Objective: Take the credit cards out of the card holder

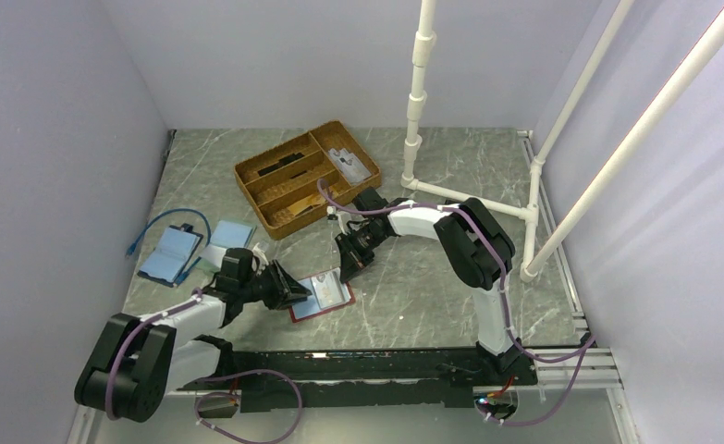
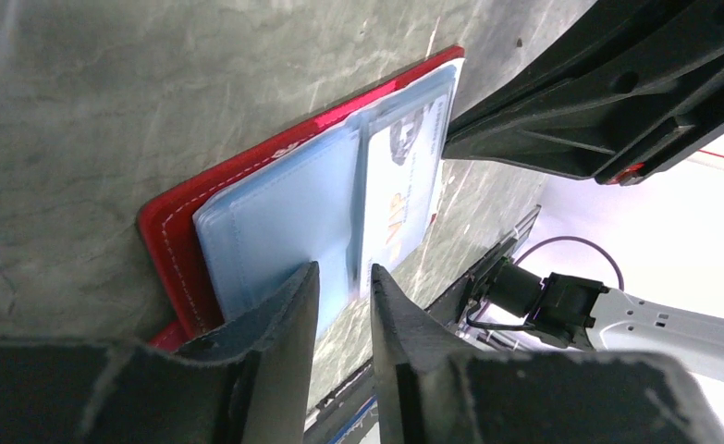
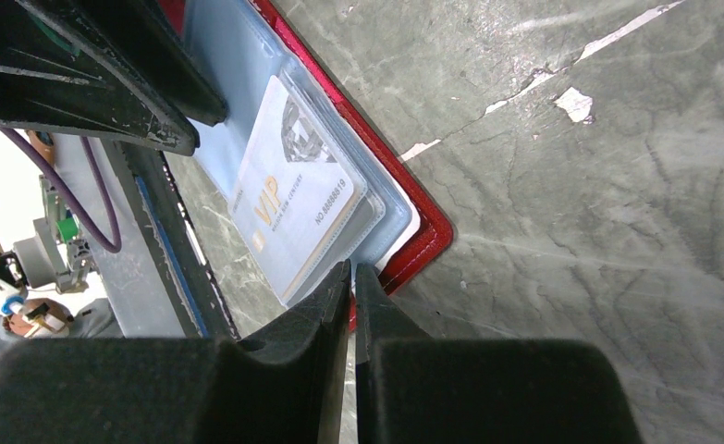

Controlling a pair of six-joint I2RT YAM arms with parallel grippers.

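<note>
An open red card holder (image 3: 426, 242) with pale blue sleeves (image 2: 265, 222) lies on the marble table, a white VIP card (image 3: 288, 199) on top at its right half, over other clear layers. My left gripper stands open over the holder's left half, nothing between its fingers. My right gripper is shut, its tips at the right end of the holder beside the card stack, nothing visible between them.
A wooden compartment tray (image 1: 265, 190) sits behind. Two blue holders (image 1: 168, 254) and a blue cable lie at the left. A white pipe frame (image 1: 527, 213) stands at the right. Table at front right is clear.
</note>
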